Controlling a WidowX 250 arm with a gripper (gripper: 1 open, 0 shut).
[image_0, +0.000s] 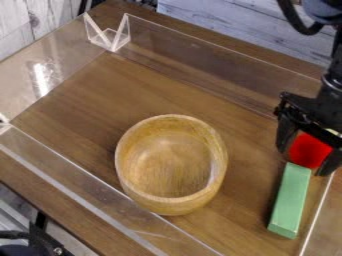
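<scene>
A red round object lies at the right of the wooden table, with my black gripper low over it, fingers spread open around it. Just below it a long green block lies flat. A wooden bowl sits empty in the lower middle.
The wooden table is clear at the upper left and middle. Clear plastic walls run along its edges, and a small clear bracket stands at the upper left corner.
</scene>
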